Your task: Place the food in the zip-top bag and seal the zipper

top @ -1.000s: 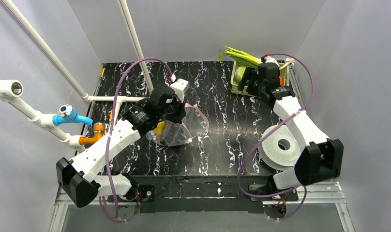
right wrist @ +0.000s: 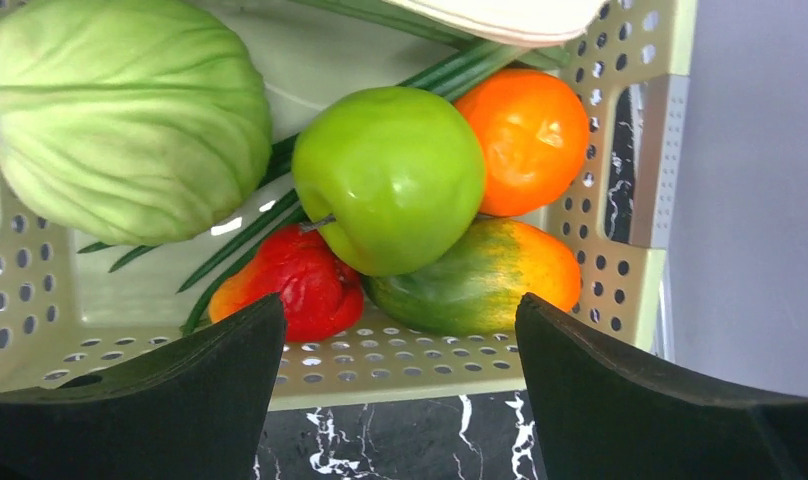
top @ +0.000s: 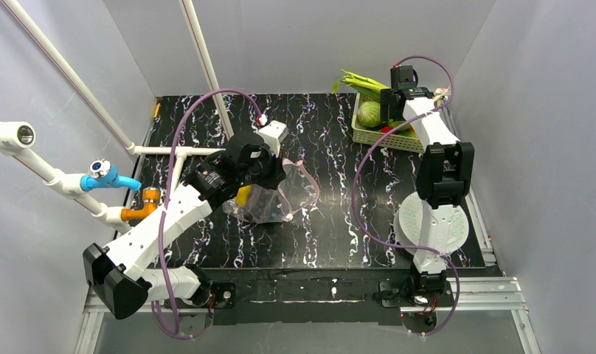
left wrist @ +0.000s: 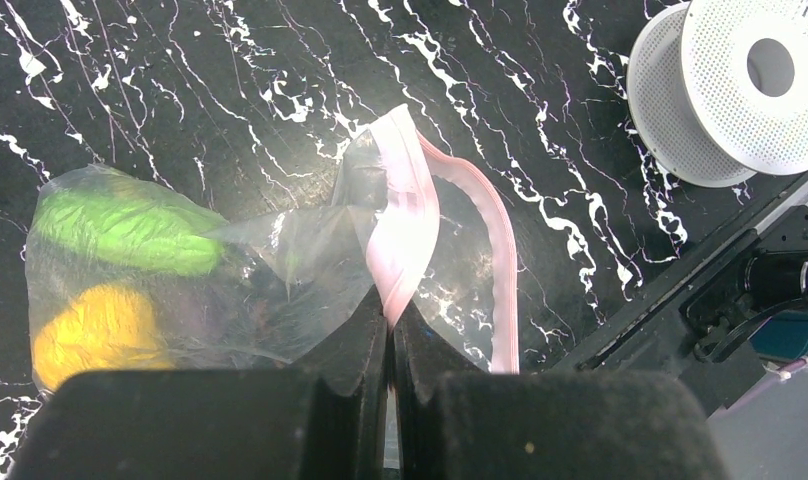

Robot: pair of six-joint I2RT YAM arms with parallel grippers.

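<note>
The zip top bag [left wrist: 280, 280] lies on the black marbled counter with a green item [left wrist: 130, 225] and a yellow one [left wrist: 95, 330] inside. My left gripper is shut on the bag's pink zipper edge [left wrist: 405, 200]. My right gripper hangs open over the basket [right wrist: 630, 310], nothing between its fingers. Below it are a green apple [right wrist: 388, 180], red pepper [right wrist: 305, 295], orange [right wrist: 528, 140], papaya [right wrist: 470, 280] and cabbage [right wrist: 130, 110]; long green stalks [top: 365, 81] also lie in the basket.
Two stacked white perforated discs [left wrist: 730, 120] lie at the front right. Pipes with blue [top: 118, 181] and orange [top: 140, 212] fittings stand at the left. The counter is clear between the bag and the discs.
My left gripper stays at the bag, nearly still.
</note>
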